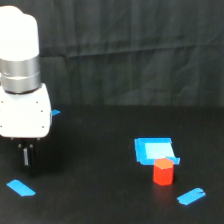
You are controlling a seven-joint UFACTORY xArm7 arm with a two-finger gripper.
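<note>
At the left of the camera view, the white and grey arm reaches down with my gripper (28, 157) at its lower end. Its dark fingers look close together, and no object shows between them. A red block (163, 172) stands on the dark table to the right, well away from the gripper. Directly behind that block is a small blue-edged tray (141, 150) with a pale inside. The block stands in front of the tray's near edge and covers part of it; whether the two touch is unclear.
Blue tape strips lie on the black table: one (20, 188) in front of the gripper, another (191, 196) at the front right. A blue bit (55, 113) shows behind the arm. Between arm and tray the table is bare. A dark curtain hangs behind.
</note>
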